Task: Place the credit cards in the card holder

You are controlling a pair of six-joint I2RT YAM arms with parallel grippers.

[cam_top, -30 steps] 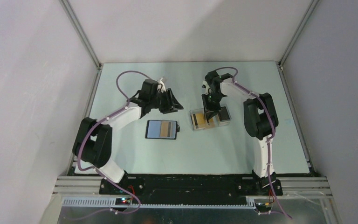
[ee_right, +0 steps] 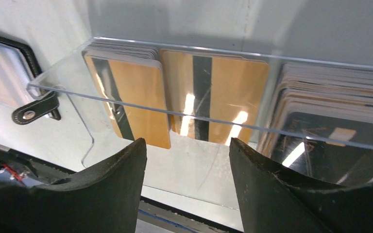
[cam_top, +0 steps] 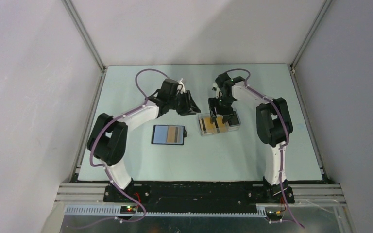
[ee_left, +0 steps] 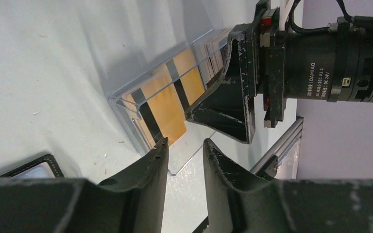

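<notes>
A clear box [cam_top: 204, 134] holds gold cards with a dark stripe [ee_right: 141, 104], more gold cards [ee_right: 228, 92] in the middle, and a stack of dark cards [ee_right: 320, 145] at its right end. My right gripper stands open above the box's middle, nothing between its fingers. Left of the box lies the open card holder [cam_top: 168, 135], a blue side and a tan card side showing, with a strap clasp [ee_right: 36, 109] toward the box. My left gripper, its fingers a little apart and empty, hovers behind and left of the box.
The front of the pale table [cam_top: 213, 162] is clear. In the left wrist view, the right gripper's finger [ee_left: 223, 104] stands close over the box. Metal rails border the table at both sides.
My left gripper has moved right, closer to the box. The right gripper's fingers have spread wide over the box. Box and holder have stayed put.
</notes>
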